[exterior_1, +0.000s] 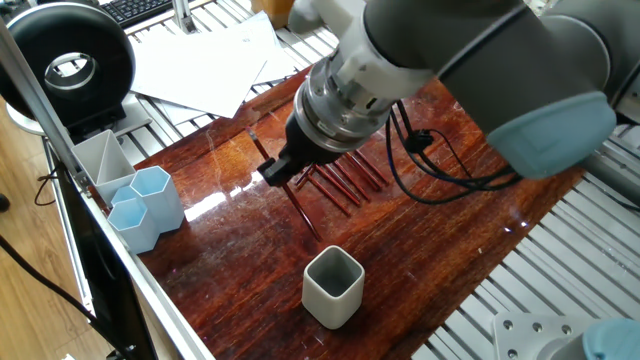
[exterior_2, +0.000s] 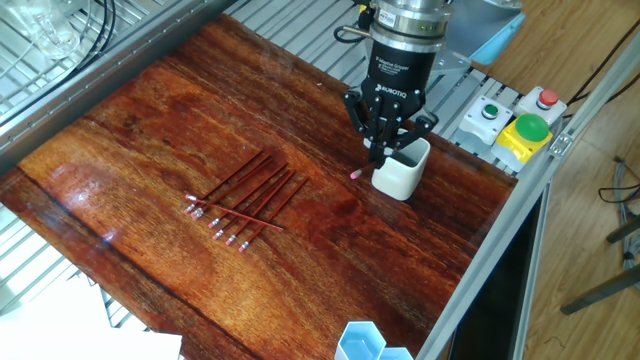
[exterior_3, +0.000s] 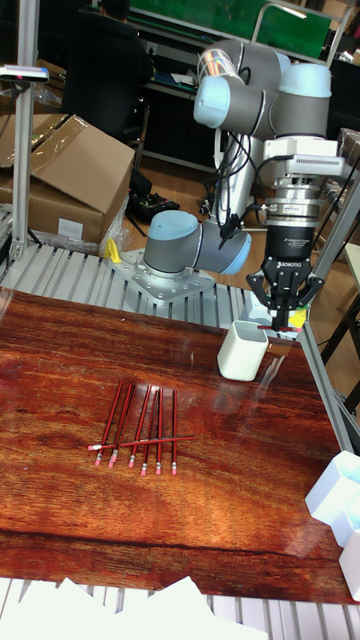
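In exterior view 1, my gripper (exterior_1: 276, 172) is shut on a dark red pencil (exterior_1: 301, 211), which slants across the view with its lower end near the cup. Only the pink eraser end of this held pencil (exterior_2: 356, 174) shows clearly in exterior view 2, beside the fingers. The pale square cup (exterior_1: 335, 287) stands upright on the wooden table. Exterior view 3 has the gripper (exterior_3: 280, 323) just right of the cup (exterior_3: 244, 352), seemingly above table height. Several red pencils (exterior_2: 240, 205) lie loosely side by side on the table, one crossing the others.
Light blue hexagonal holders (exterior_1: 148, 208) stand at one table edge, with white papers (exterior_1: 205, 70) nearby. Emergency buttons (exterior_2: 525, 130) sit beyond the edge near the cup. The wooden table (exterior_3: 245, 501) has wide bare areas around the pencils and cup.
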